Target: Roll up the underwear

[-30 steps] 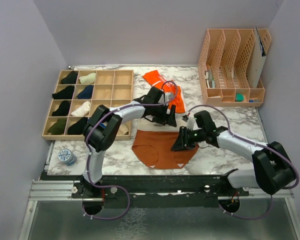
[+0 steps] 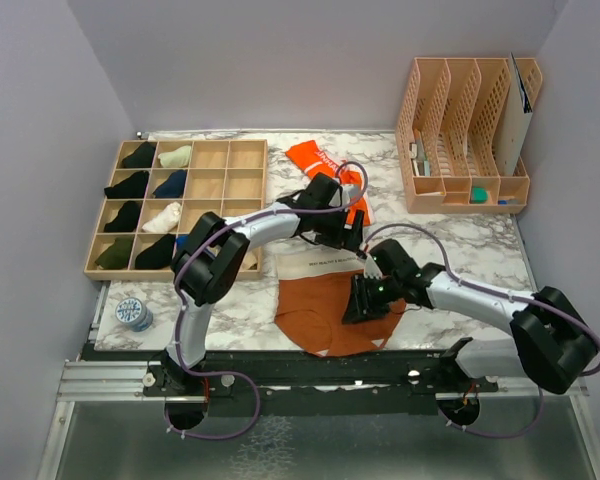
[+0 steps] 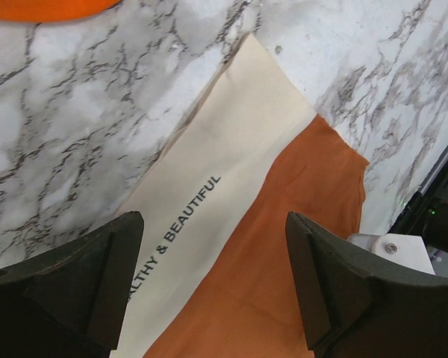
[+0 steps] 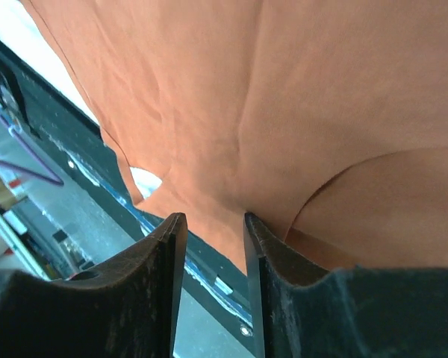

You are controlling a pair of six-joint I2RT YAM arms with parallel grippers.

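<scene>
Rust-brown underwear [image 2: 325,300] with a cream, lettered waistband [image 3: 187,224] lies spread on the marble table; its bottom end reaches the front edge. My left gripper [image 2: 352,243] is over the waistband side, and in the left wrist view its fingers [image 3: 116,261] stand wide apart with nothing held. Over the front part of the underwear is my right gripper [image 2: 354,320]. In the right wrist view its fingers [image 4: 174,239] are a little apart, the gap showing cloth and the table's front edge. Whether those tips touch the fabric is hard to tell.
An orange bag [image 2: 315,160] lies behind the underwear. At the left stands a compartment box [image 2: 208,190] with several rolled items; a blue-white can [image 2: 133,314] is in front of it. A peach rack [image 2: 430,110] stands back right.
The underwear has slid toward the front edge, and more of its cream waistband shows. My right gripper moved to the front; my left gripper shifted slightly right.
</scene>
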